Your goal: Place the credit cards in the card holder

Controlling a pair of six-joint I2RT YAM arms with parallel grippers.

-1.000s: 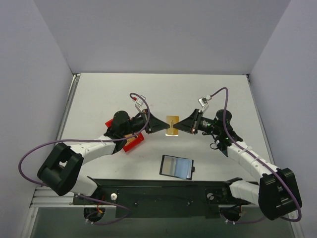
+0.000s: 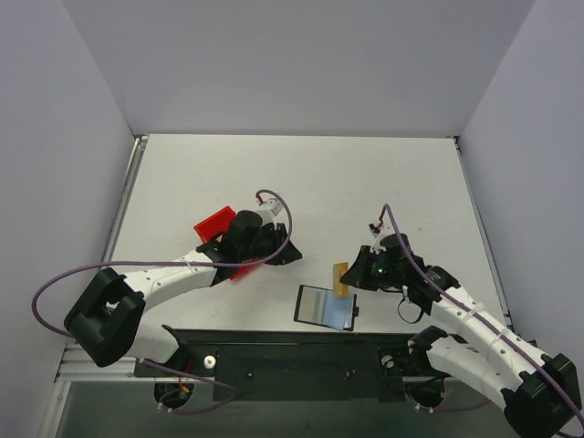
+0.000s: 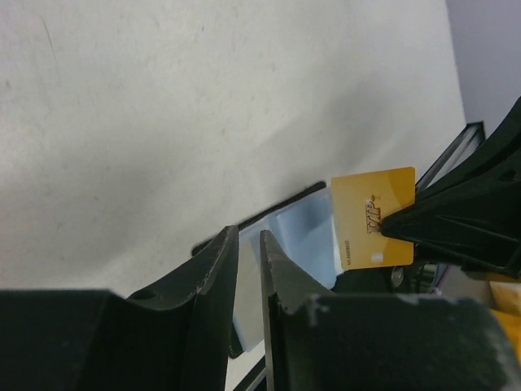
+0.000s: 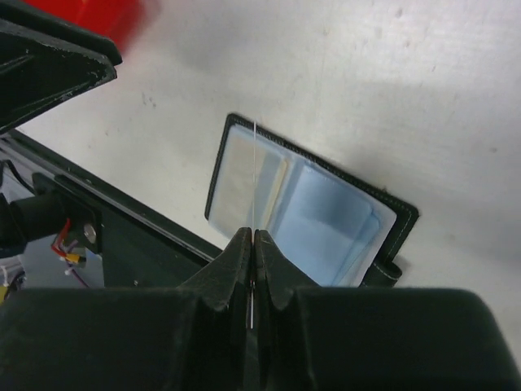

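Note:
A gold credit card (image 2: 341, 280) stands pinched in my right gripper (image 2: 352, 279), just above the card holder. In the left wrist view the gold card (image 3: 373, 218) faces me, the right fingers (image 3: 456, 220) on its edge. From the right wrist it shows edge-on as a thin line. The card holder (image 2: 310, 307) lies open near the front edge, black-bordered, with a beige side and a light blue side (image 4: 324, 213). My left gripper (image 2: 297, 255) hangs to the upper left of the holder, its fingers slightly apart, holding nothing.
A red box (image 2: 215, 224) sits at the left, partly hidden under my left arm. A dark strip (image 2: 283, 365) runs along the table's front edge. The back of the white table (image 2: 310, 173) is clear.
A second ago both grippers met at the gold card. Since then the left one has drawn away, while the right has carried the card right and forward to the holder.

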